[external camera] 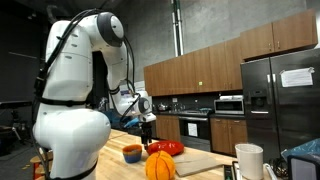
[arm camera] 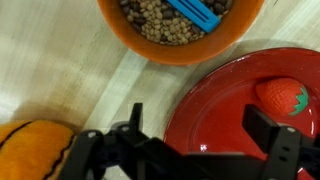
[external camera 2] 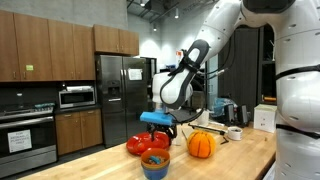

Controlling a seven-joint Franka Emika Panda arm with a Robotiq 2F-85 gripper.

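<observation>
In the wrist view my gripper hovers over the red plate [arm camera: 215, 105], its fingers [arm camera: 128, 130] wide apart with nothing seen between them. A red strawberry [arm camera: 282, 96] with a green top lies on the plate, toward the right finger. Next to the plate stands a bowl [arm camera: 165, 50], orange inside, holding small brown pieces and a blue object [arm camera: 195, 12]. Its blue outside [external camera 2: 155, 172] shows in exterior view 2. An orange pumpkin [arm camera: 30, 150] sits at lower left in the wrist view.
A light board [external camera: 203, 163] lies on the table past the red plate [external camera: 167, 147]. Near the pumpkin [external camera: 160, 166] stands a white cup [external camera: 250, 160] with dark items close by. Behind are a fridge [external camera 2: 138, 92] and an oven [external camera 2: 28, 135]. Bare wood [external camera 2: 95, 172] shows left of the bowl.
</observation>
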